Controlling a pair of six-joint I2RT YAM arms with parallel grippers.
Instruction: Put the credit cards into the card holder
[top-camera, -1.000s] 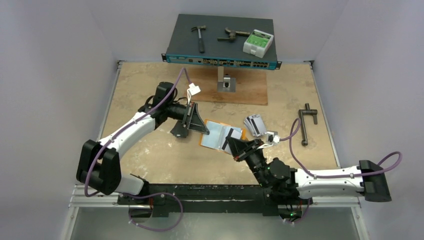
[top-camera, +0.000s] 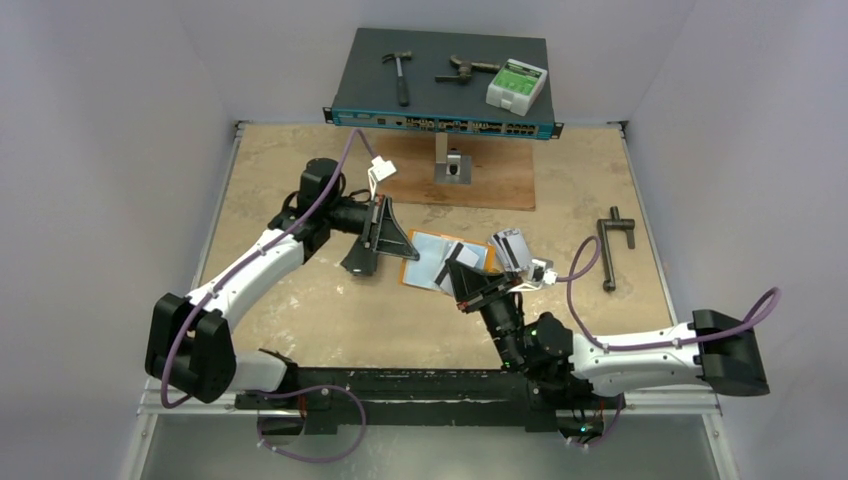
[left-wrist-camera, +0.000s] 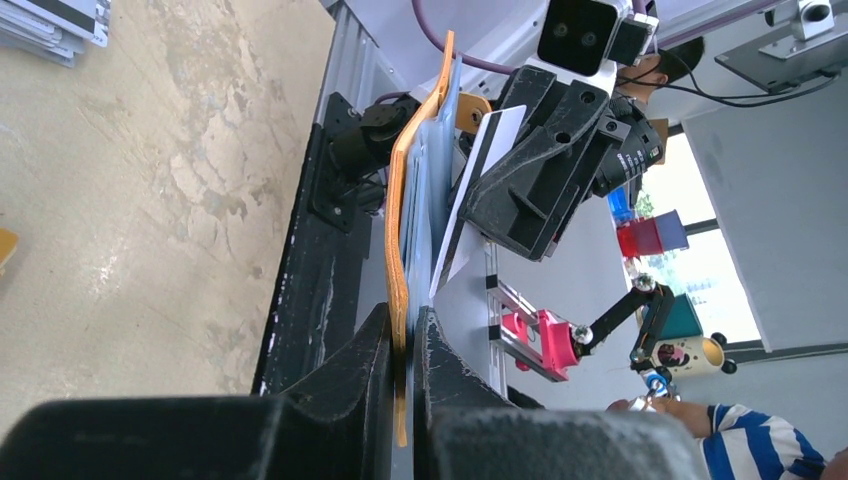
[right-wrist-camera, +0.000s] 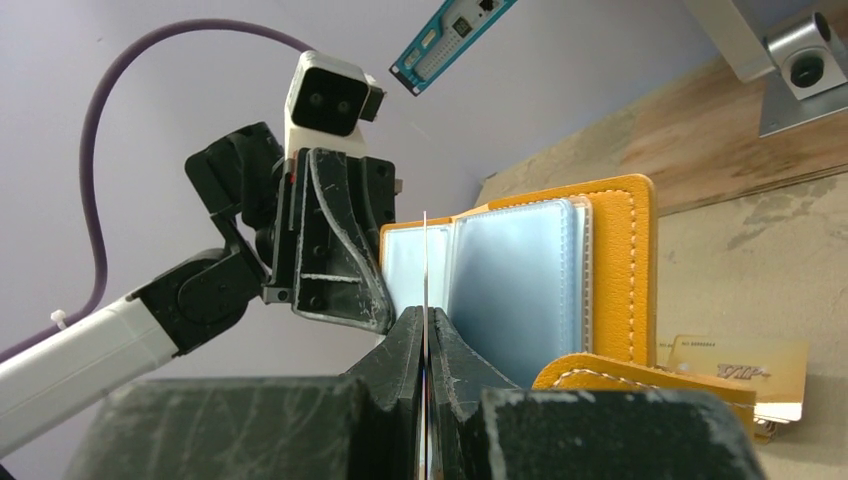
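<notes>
The open card holder (top-camera: 428, 250), orange outside with clear sleeves, is held up off the table. My left gripper (top-camera: 412, 252) is shut on its left edge; the orange cover (left-wrist-camera: 397, 225) rises from between the fingers in the left wrist view. A white card (left-wrist-camera: 492, 150) with a black stripe is pinched in my right gripper (top-camera: 459, 272), which is shut on it. From the right wrist view the card (right-wrist-camera: 425, 265) appears edge-on, standing in front of the clear sleeves (right-wrist-camera: 515, 280). Whether its edge lies inside a sleeve I cannot tell.
A loose pile of cards (top-camera: 512, 249) lies on the table just right of the holder. A gold card (right-wrist-camera: 745, 368) shows low in the right wrist view. Farther right rests a dark metal tool (top-camera: 610, 250). The table's front area (top-camera: 390, 330) is clear.
My right gripper has shifted left with the card, which now slants over the holder's middle. The holder sits slightly higher and the left gripper has moved up.
</notes>
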